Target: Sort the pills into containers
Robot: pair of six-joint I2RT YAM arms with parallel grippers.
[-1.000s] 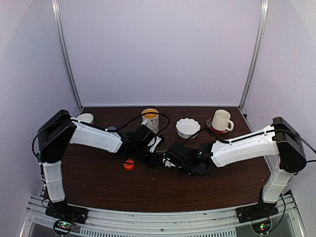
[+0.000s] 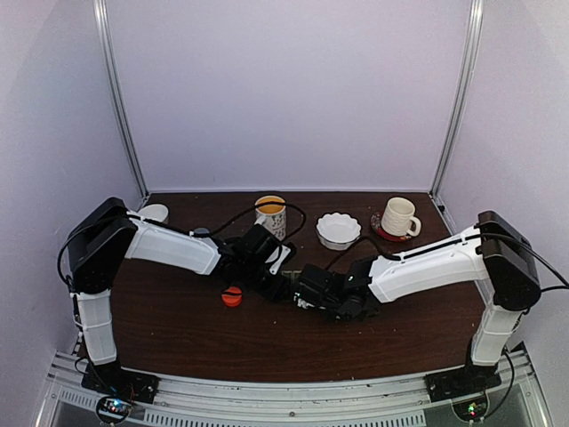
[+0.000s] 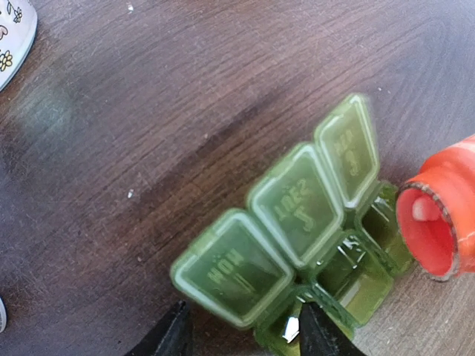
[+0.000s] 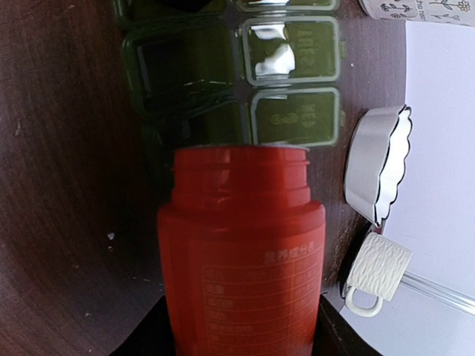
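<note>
The green translucent pill box (image 3: 304,200) lies on the table; in the left wrist view, three lids stand open beside their compartments. My left gripper is part open at the near end of the box, its fingertips close to the MON lid and compartment, with no pill visible between them. My right gripper is shut on the red pill bottle (image 4: 241,245), whose uncapped mouth points toward the box. A pale pill (image 3: 425,208) shows inside that mouth, over the far compartment. Whether the compartments hold pills cannot be told.
An orange-red cap (image 2: 232,296) lies on the table left of the grippers. Behind them stand a patterned mug (image 2: 271,218), a white scalloped bowl (image 2: 338,231) and a cream cup (image 2: 400,216) on a red saucer. The front of the table is clear.
My right arm has shifted slightly to the left over the last second, and its bottle hand sits closer to the left gripper. The left arm looks unmoved.
</note>
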